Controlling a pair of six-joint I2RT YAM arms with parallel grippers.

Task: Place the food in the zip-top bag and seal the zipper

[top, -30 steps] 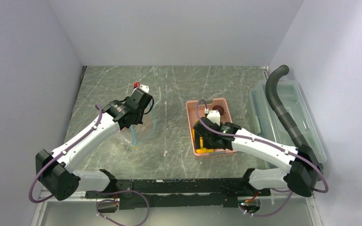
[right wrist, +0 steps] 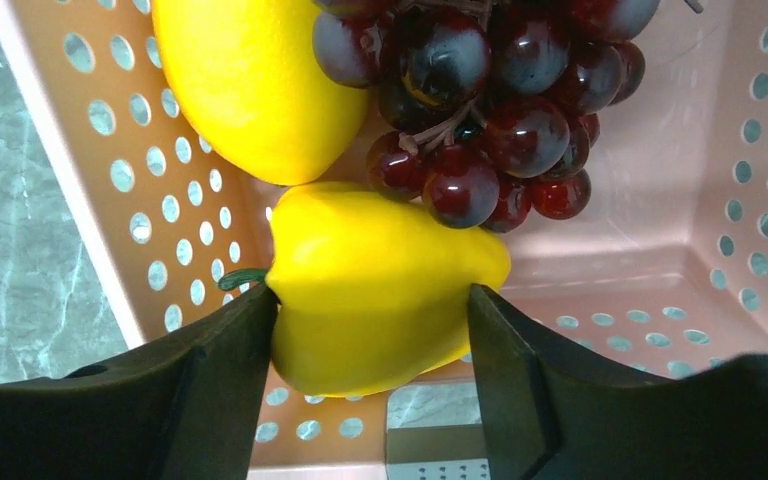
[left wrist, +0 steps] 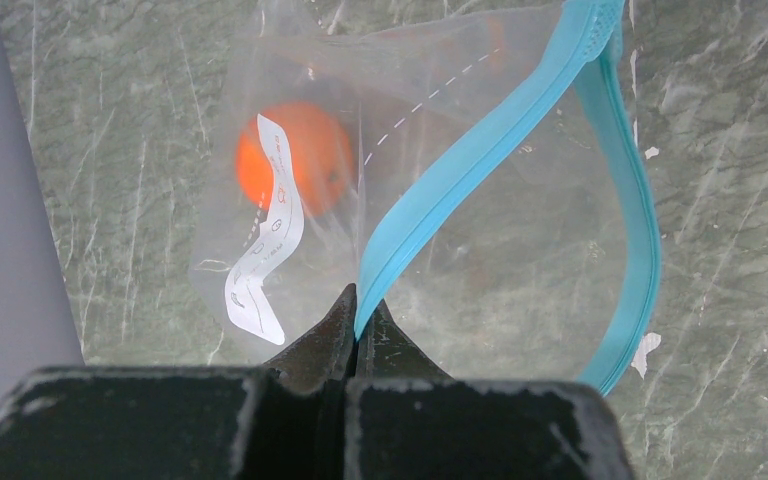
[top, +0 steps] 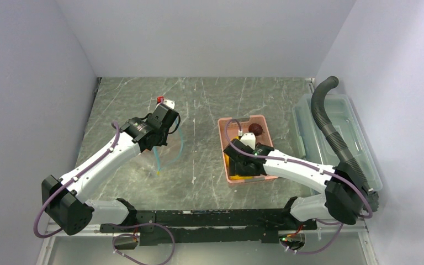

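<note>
A clear zip top bag with a blue zipper strip [left wrist: 480, 165] stands open in the left wrist view. An orange round food [left wrist: 305, 160] shows through its clear side. My left gripper is shut on the bag's rim, the blue strip running between its tips. In the right wrist view, a yellow bell pepper [right wrist: 370, 300] lies on its side in the pink basket [right wrist: 630, 230], its green stem to the left. The fingers of my right gripper stand apart, one on each side of the pepper, close against it; whether both touch is unclear.
Dark grapes [right wrist: 500, 110] and another yellow food [right wrist: 260, 85] crowd the pepper from above in the basket. A clear lidded bin [top: 339, 127] stands at the right, a grey hose [top: 334, 132] over it. Between bag and basket the table [top: 201, 143] is clear.
My right gripper has shifted slightly down over the front part of the basket, and its arm has drawn a little to the left. The left arm and the bag stay put.
</note>
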